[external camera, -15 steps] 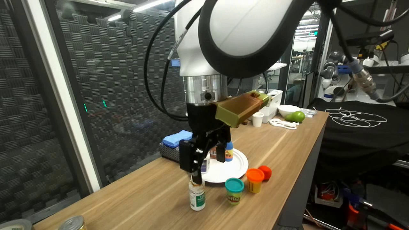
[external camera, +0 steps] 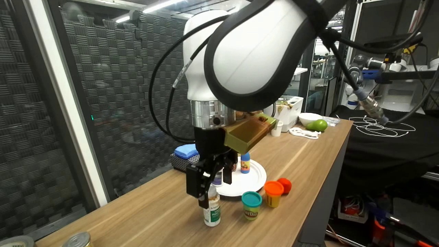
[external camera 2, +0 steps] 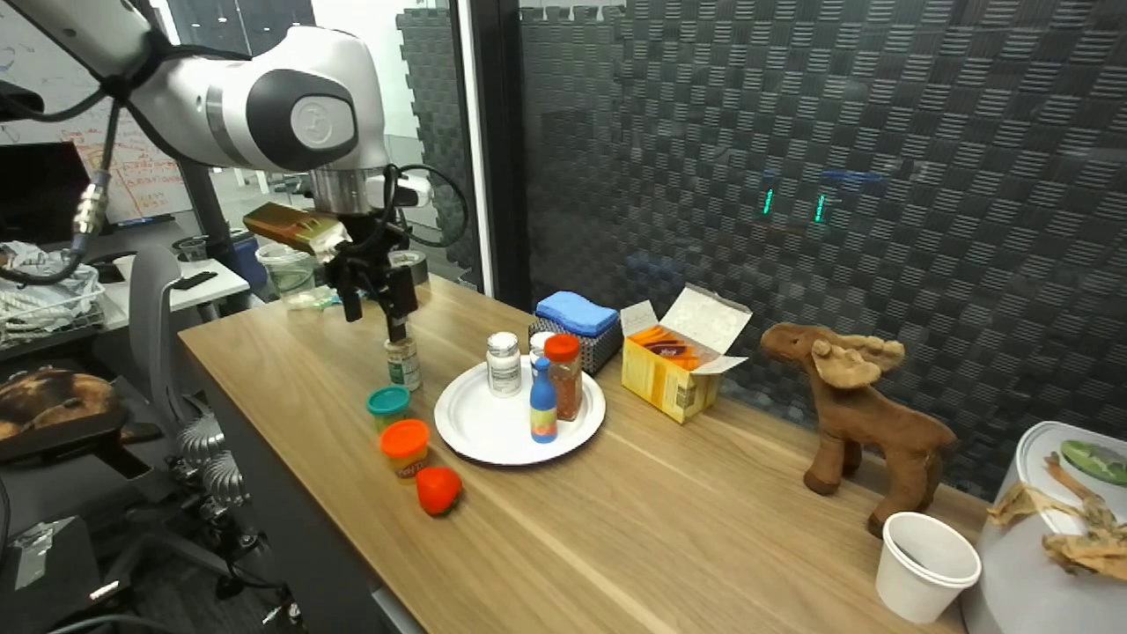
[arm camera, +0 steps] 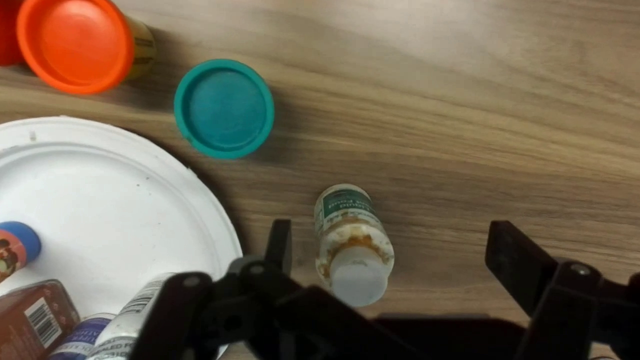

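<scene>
A small white bottle with a green label (arm camera: 351, 228) stands upright on the wooden table, beside the plate. My gripper is open above it. In the wrist view the bottle shows between the two spread fingers, nearer the left one, with nothing gripped. From exterior view 1, one finger partly covers the top of the bottle (external camera: 212, 214). The white plate (external camera 2: 470, 433) carries a white-capped bottle (external camera 2: 504, 364), a red-lidded jar (external camera 2: 565, 380), a blue bottle (external camera 2: 543, 407) and another white-capped container, mostly hidden.
Close by stand a teal-lidded tub (arm camera: 225, 109), an orange-lidded tub (arm camera: 81, 45) and a red object (external camera 2: 438, 490). A blue sponge (external camera 2: 577, 312), an open yellow box (external camera 2: 666, 375) and a plush moose (external camera 2: 861, 412) line the back. Bare table lies opposite the plate.
In exterior view 1, my gripper has shifted left and down toward the table, uncovering more of the bottle's upper part. The bottle, plate and tubs stay put.
</scene>
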